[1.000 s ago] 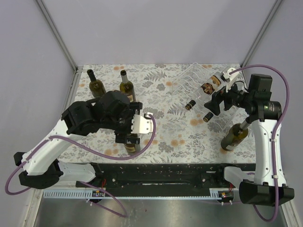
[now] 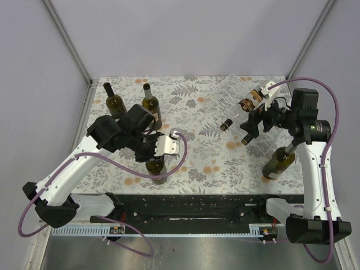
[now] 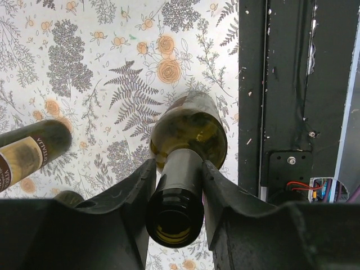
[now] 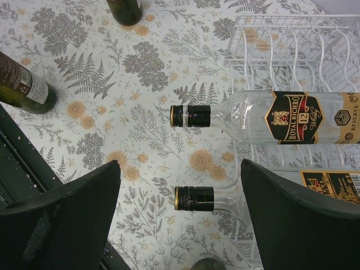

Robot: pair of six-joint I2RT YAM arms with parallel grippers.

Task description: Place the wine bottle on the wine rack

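My left gripper is shut on the neck of a standing green wine bottle near the table's front edge, left of centre in the top view. The white wire wine rack stands at the right, two clear bottles lying in it with necks pointing left. My right gripper hangs open over the rack's side, nothing between its fingers.
Two dark bottles stand at the back left. Another dark bottle stands at the front right. The middle of the patterned table is clear. A black rail runs along the front edge.
The left arm has shifted slightly, the gripper moving a little back and lower onto the bottle's neck. The right arm is nearly still.
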